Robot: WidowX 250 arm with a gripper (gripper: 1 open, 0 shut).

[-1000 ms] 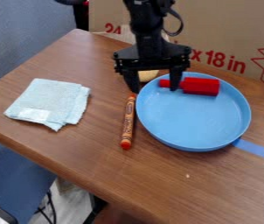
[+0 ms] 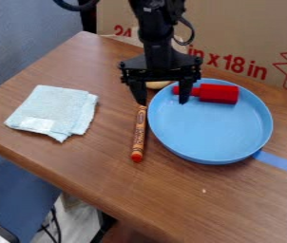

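My black gripper (image 2: 162, 87) hangs over the back left rim of a blue plate (image 2: 210, 132), its two fingers spread apart. On the back of the plate lies a red object (image 2: 219, 93), partly behind my right finger. An orange marker (image 2: 139, 134) with a red end lies left of the plate, pointing toward the front. A yellowish object (image 2: 158, 84) sits behind my gripper, mostly hidden. Whether anything touches the fingers is unclear.
A folded pale blue cloth (image 2: 51, 112) lies on the left of the wooden table (image 2: 121, 195). A cardboard box (image 2: 248, 43) stands at the back, and blue tape (image 2: 283, 163) runs right of the plate. The front of the table is clear.
My gripper has come lower since about a second ago, covering more of the yellowish object. The plate, red object, marker and cloth have not moved.
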